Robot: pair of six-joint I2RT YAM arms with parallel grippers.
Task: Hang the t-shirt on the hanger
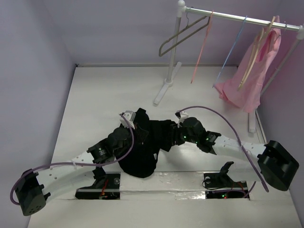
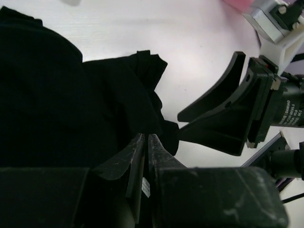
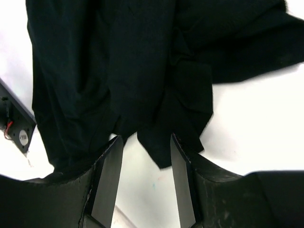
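A black t-shirt (image 1: 137,159) lies crumpled on the white table, its folds spread out in the left wrist view (image 2: 42,95). My left gripper is down at the shirt and shut on its cloth; black on black hides the exact grip. At the shirt's right side my right gripper stands open, with the sleeve-like cloth edge (image 3: 164,142) just beyond and partly between its fingertips. On the rail (image 1: 232,17) above hangs an empty brown hanger (image 1: 183,34), at the left end.
A pink garment (image 1: 254,71) hangs at the rail's right, with a light tan hanger in front of it. A red hanger (image 1: 202,47) and a blue hanger (image 1: 230,52) hang between. The rack's white foot (image 1: 164,92) stands behind the shirt. Table left of it is clear.
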